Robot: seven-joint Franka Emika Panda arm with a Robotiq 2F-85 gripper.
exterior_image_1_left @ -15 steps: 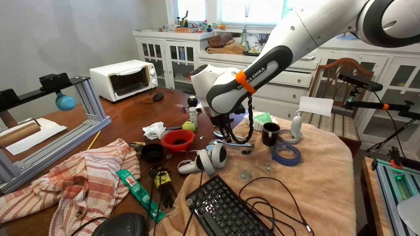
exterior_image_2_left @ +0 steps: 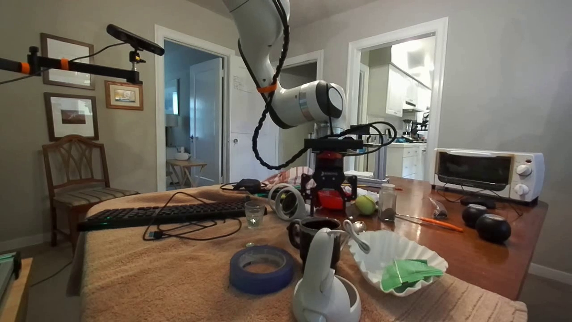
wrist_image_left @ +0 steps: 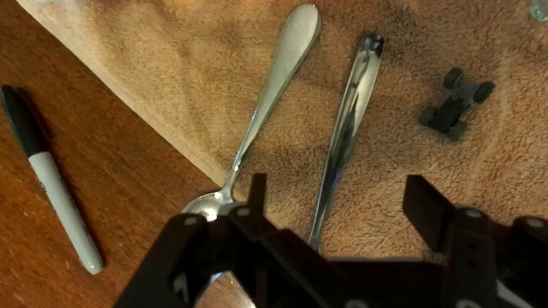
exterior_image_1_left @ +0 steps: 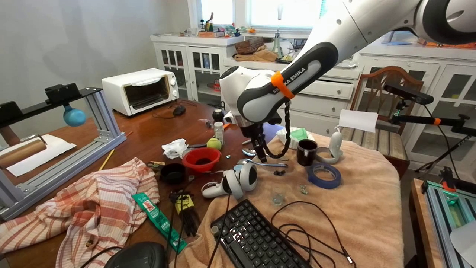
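My gripper is open above the towel, its two fingers wide apart with nothing held. In the wrist view a shiny metal utensil (wrist_image_left: 349, 113) passes through the gap between the fingers; its lower end is hidden behind the gripper. Left of it lies a spoon (wrist_image_left: 277, 72), its bowl partly covered by the left finger. A grey marker with a black cap (wrist_image_left: 59, 197) rests on the bare wood at far left. To the right is a small dark wheeled toy (wrist_image_left: 454, 108). Exterior view 1 shows the gripper (exterior_image_1_left: 261, 154) pointing down over the utensils.
A dark mug (exterior_image_1_left: 306, 152), blue tape roll (exterior_image_1_left: 324, 175) and white fluted bowl (exterior_image_2_left: 370, 263) stand nearby. A red bowl (exterior_image_1_left: 201, 159) and a white controller (exterior_image_1_left: 241, 181) lie on the other side. The keyboard (exterior_image_1_left: 263, 239) and loose cables occupy the front; towel at right is clearer.
In exterior view 1 the arm and gripper have risen somewhat and shifted slightly to the right. The objects on the table look unmoved.
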